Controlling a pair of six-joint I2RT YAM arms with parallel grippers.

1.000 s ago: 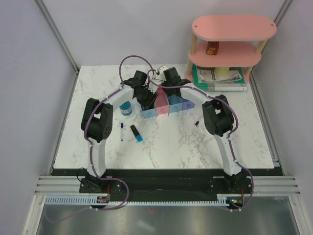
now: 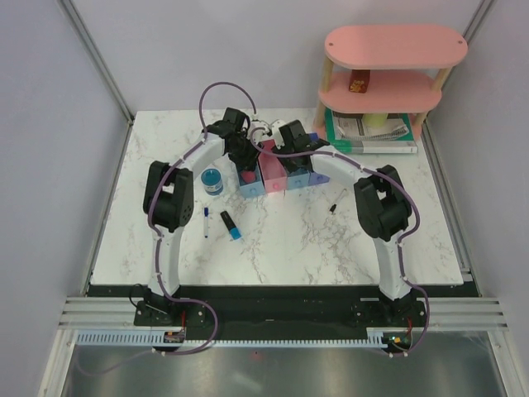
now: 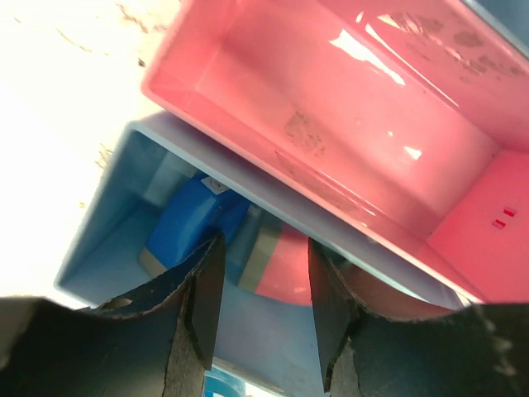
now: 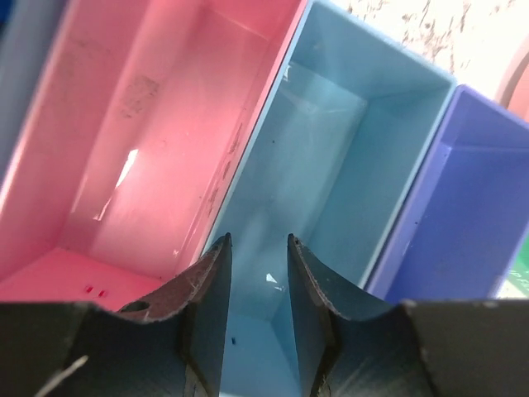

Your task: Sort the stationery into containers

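Note:
My left gripper, part open, hangs over the left light-blue box (image 3: 111, 203), which holds a blue object (image 3: 190, 215) and a pink-and-grey one (image 3: 273, 265); none shows gripped. My right gripper, also part open, is over an empty-looking light-blue box (image 4: 405, 116). Between them is a pink box (image 3: 355, 99), with a purple box (image 4: 471, 198) at the far right. On the table lie a pen (image 2: 206, 222), a black-and-blue item (image 2: 231, 225) and a small dark item (image 2: 333, 208).
A blue round container (image 2: 212, 181) stands left of the boxes. A pink shelf (image 2: 395, 45) with papers underneath stands at back right. The front of the table is mostly clear.
Both arms have shifted slightly over the boxes, the right one toward the front and right, the left one slightly back from its position about a second ago.

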